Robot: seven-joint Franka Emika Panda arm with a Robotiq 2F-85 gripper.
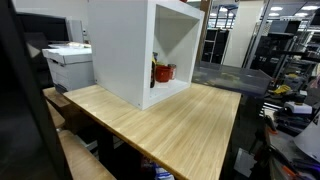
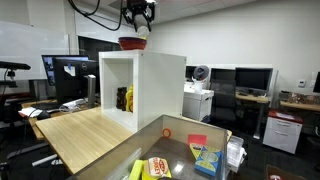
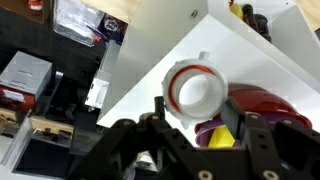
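Observation:
A white, round cup-like object [image 3: 195,92] with an orange-brown ring is in the middle of the wrist view. My gripper is shut on it, a dark finger at either side. In exterior view 2 the same white object [image 2: 143,32] hangs below my gripper, high over the white shelf unit [image 2: 155,90]. A red bowl [image 2: 131,43] rests on top of that unit, just below and beside the held object. Seen from the wrist, the red bowl [image 3: 262,104] lies at the right, with something yellow [image 3: 222,137] and purple in it. Exterior view 1 does not show the gripper.
Below the shelf spreads a wooden table [image 1: 185,125], mostly bare. Inside the shelf stand a red mug [image 1: 164,73] and a dark bottle-like thing. A grey bin [image 2: 185,135] holding several colourful packages stands in the foreground of exterior view 2.

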